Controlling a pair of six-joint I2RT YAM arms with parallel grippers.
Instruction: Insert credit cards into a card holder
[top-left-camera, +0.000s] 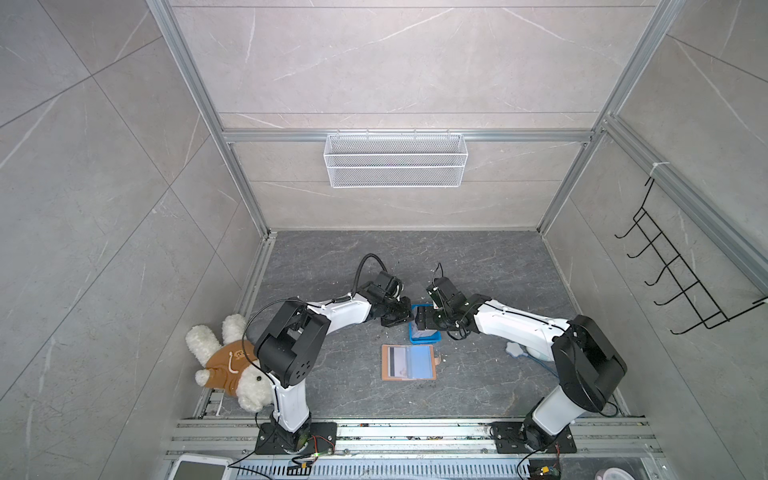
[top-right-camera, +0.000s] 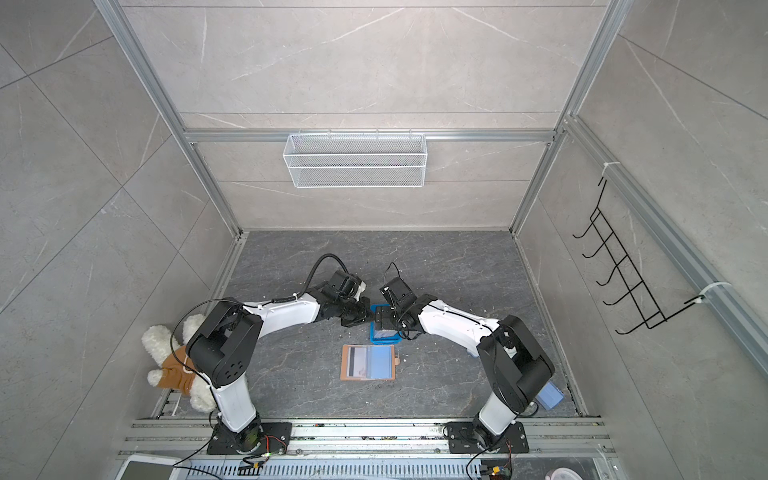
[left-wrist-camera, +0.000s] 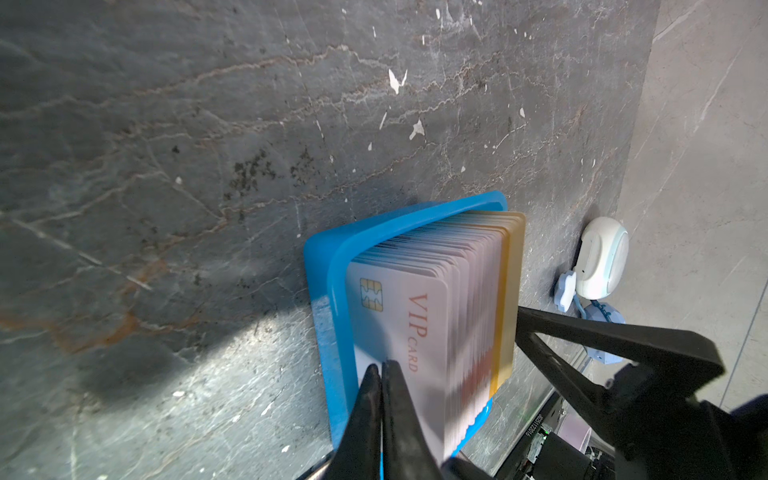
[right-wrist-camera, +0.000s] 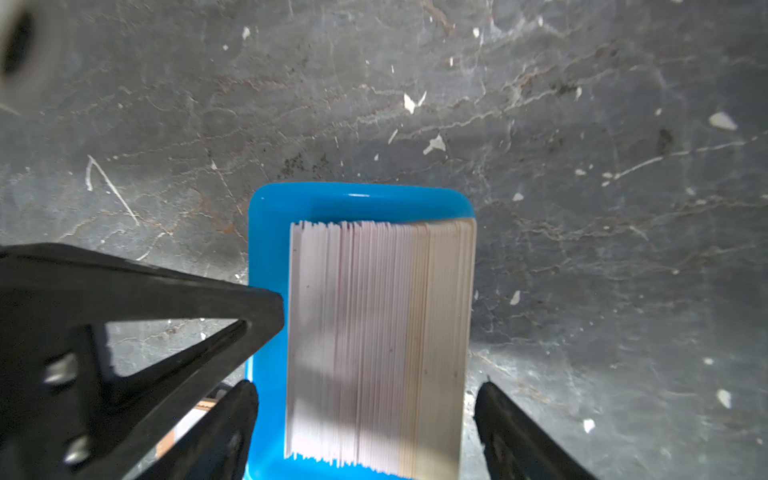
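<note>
A blue tray holds a tightly packed stack of cards, the white front one printed "VIP CARD". My left gripper is shut at that front card, with nothing visible between its fingertips. My right gripper is open over the stack, one fingertip to each side of it. The left gripper's arm reaches in from the left and the right's from the right. An open card holder with clear sleeves lies in front of the tray.
A plush toy sits at the left edge. Some small objects lie to the right. A mesh basket hangs on the back wall. The floor behind the arms is clear.
</note>
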